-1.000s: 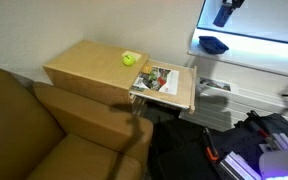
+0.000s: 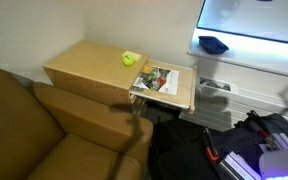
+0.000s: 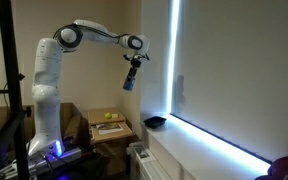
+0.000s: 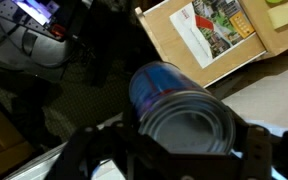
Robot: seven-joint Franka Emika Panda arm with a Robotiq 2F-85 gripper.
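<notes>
A blue can with a pale metal end (image 4: 189,125) fills the middle of the wrist view. My gripper is shut on it, the dark fingers standing on either side. In exterior view 2 the gripper (image 3: 135,62) is high in the air at the end of the raised arm, pointing down, and the can (image 3: 130,82) hangs below it. Only a dark sliver of the can shows at the top edge of exterior view 1.
Below stands a wooden cabinet (image 2: 84,62) with a green round object (image 2: 128,59) on top. Its open drawer (image 2: 184,97) contains printed papers (image 2: 156,79). A dark blue bowl (image 2: 213,45) rests on the windowsill. A brown sofa (image 2: 79,135) fills the left.
In exterior view 1 the can has risen and shifted right, nearly leaving the frame at the top. Drawer, bowl and green object are unmoved.
</notes>
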